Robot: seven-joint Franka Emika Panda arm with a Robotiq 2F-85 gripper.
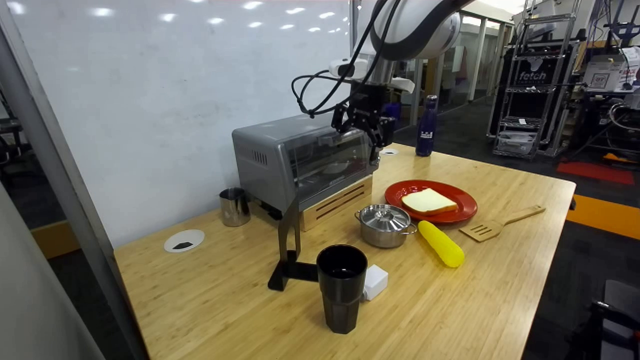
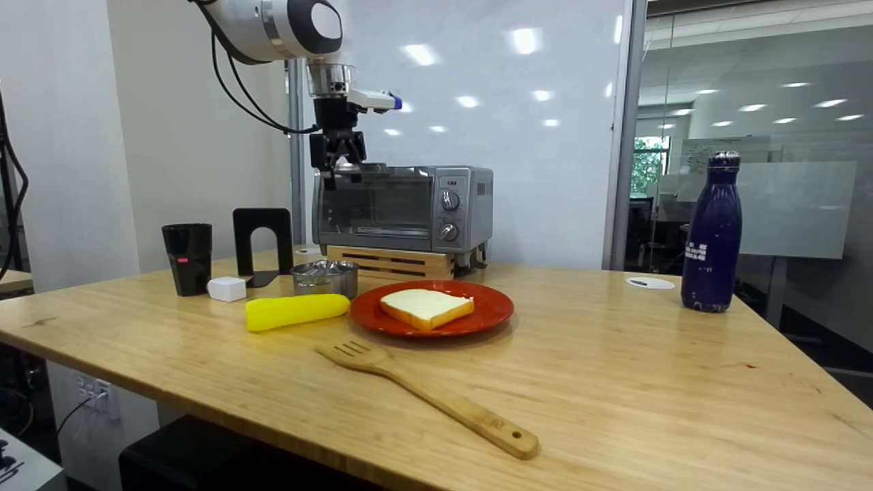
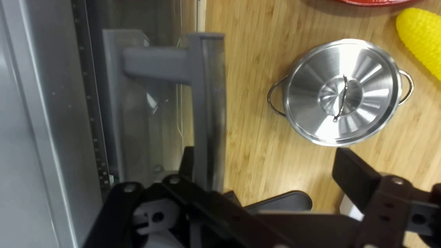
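A grey toaster oven [image 1: 258, 162] stands against the whiteboard, its glass door slightly open. My gripper [image 2: 344, 176] points down at the upper front of this oven, open. In the wrist view the door's grey handle bar [image 3: 202, 99] runs close beside the left finger [image 3: 187, 161], on the inner side of it. The right finger [image 3: 351, 173] is well apart from the bar, over bare table. Nothing is clamped by my gripper; whether the left finger touches the handle cannot be told.
A lidded steel pot [image 1: 385, 227] stands before the oven. Nearby are a red plate [image 1: 468, 210] with bread [image 1: 429, 201], yellow corn [image 1: 442, 245], a wooden spatula [image 2: 425, 393], black cup [image 1: 341, 288], black stand [image 2: 262, 219] and blue bottle [image 2: 712, 237]. The table's right side is mostly clear.
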